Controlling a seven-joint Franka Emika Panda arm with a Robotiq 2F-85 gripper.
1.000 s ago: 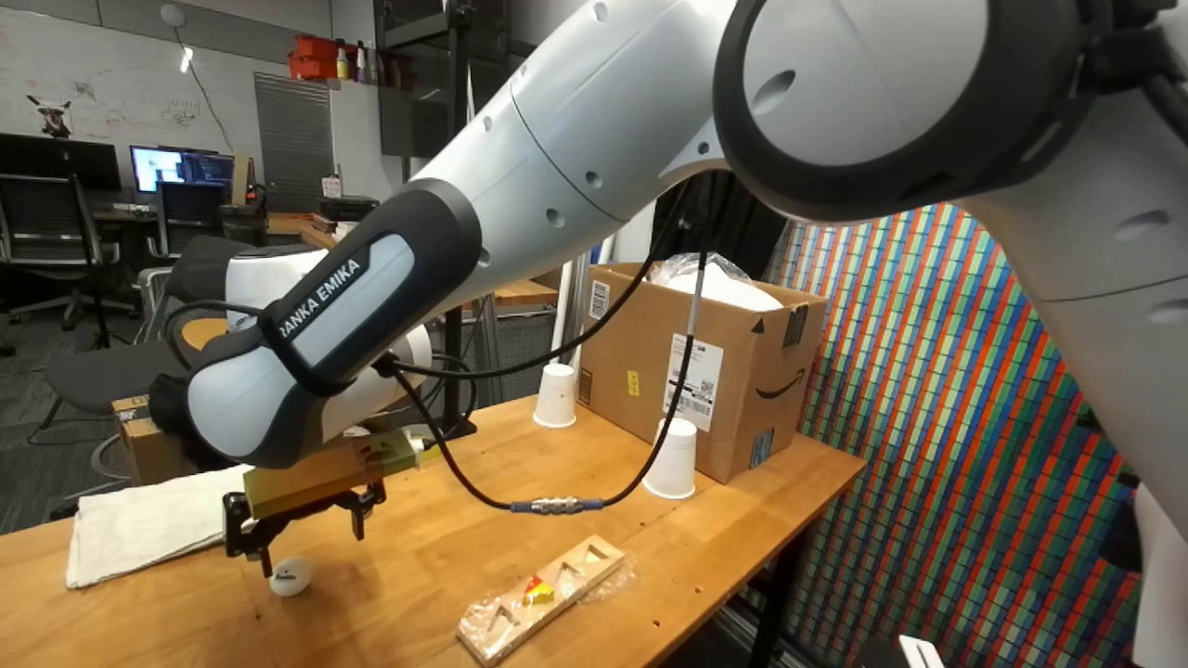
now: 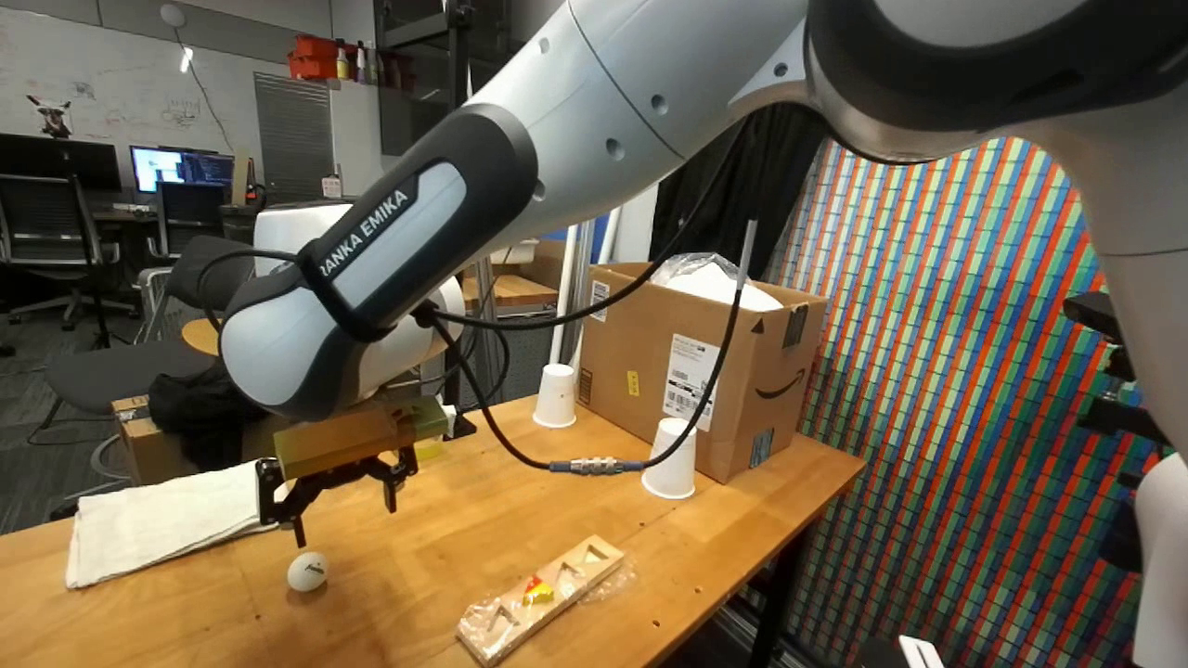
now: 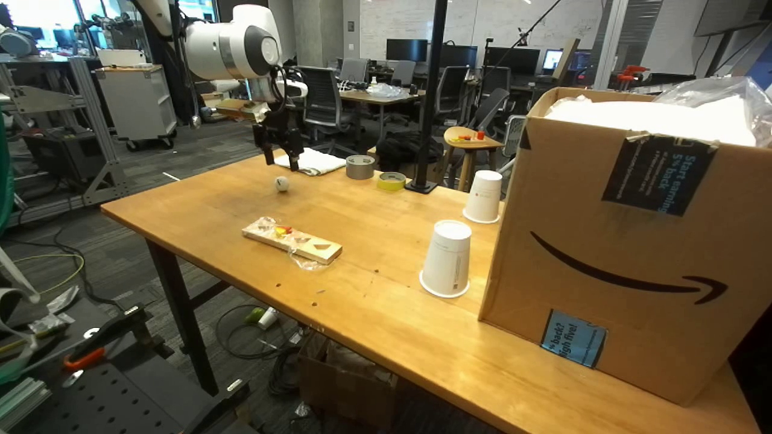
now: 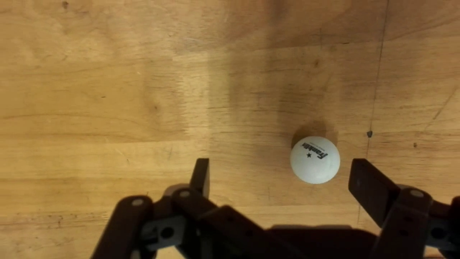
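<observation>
A white ball (image 2: 307, 571) printed "Franklin" rests on the wooden table (image 2: 368, 612). Above it, in exterior view 1, hangs my gripper (image 2: 345, 525), its fingers wide apart with nothing held. Looking down from the wrist, the ball (image 4: 315, 160) shows between the lines of the two fingers, nearer the right finger (image 4: 371, 190) and a little beyond the fingertips. Bare wood fills the rest of the gap. Exterior view 2 also has the gripper (image 3: 282, 165) raised over the ball (image 3: 281, 184), clear of the tabletop.
A folded white cloth (image 2: 167, 521) lies close to the gripper. A wooden block with cut-outs (image 3: 293, 242), partly in plastic wrap, sits in the open. Tape rolls (image 3: 359, 167), two upside-down white cups (image 3: 446, 260) and a large cardboard box (image 3: 622, 239) stand farther along.
My arm has risen and shifted right in exterior view 1, so the gripper is higher above the table. The ball has moved slightly right. The gripper stays open.
</observation>
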